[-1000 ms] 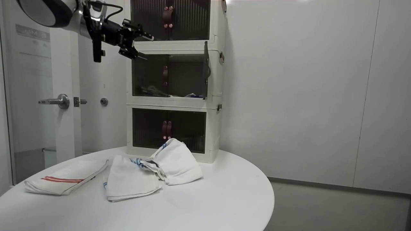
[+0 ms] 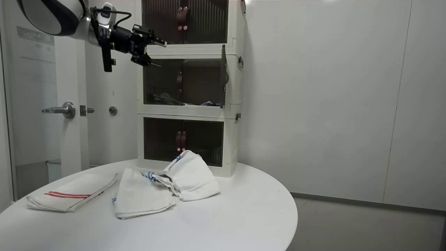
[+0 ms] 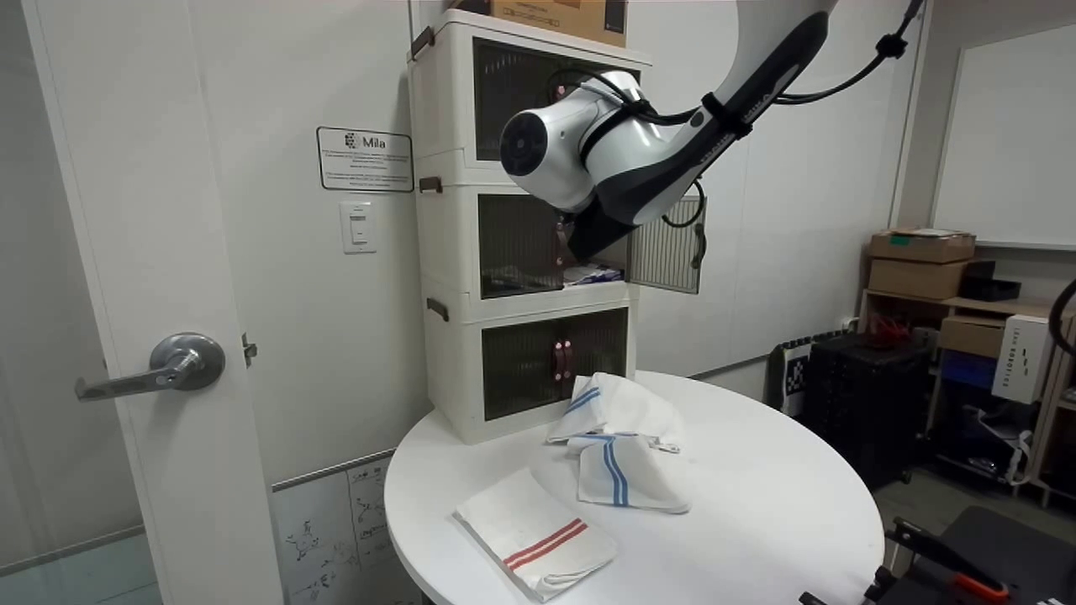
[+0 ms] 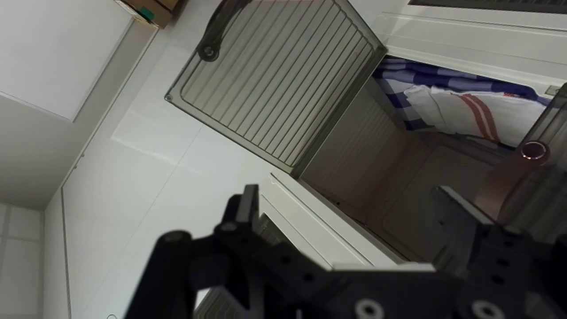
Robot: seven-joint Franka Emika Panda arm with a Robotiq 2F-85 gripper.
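High above the table's left side, my gripper (image 2: 163, 54) stands open, its fingers wide apart with nothing between them. In the wrist view the middle cabinet compartment lies ahead of the gripper, its ribbed door (image 4: 276, 90) swung out. Inside that compartment are a blue-and-white checked cloth (image 4: 396, 87) and a white cloth with red stripes (image 4: 457, 114). On the round table rest a folded red-striped towel (image 3: 540, 529), a blue-striped towel (image 3: 640, 479) and a rumpled blue-striped towel (image 3: 635, 408) leaning near the cabinet.
The white cabinet (image 2: 232, 146) stands at the back of the round table (image 2: 251, 213). Its bottom doors (image 3: 524, 368) are closed. The table's right side is bare. A white room door (image 3: 161, 252) with a lever handle is at the left.
My arm and gripper have dropped very slightly in exterior view 1, with the fingers still open. Towels and cabinet door look the same.
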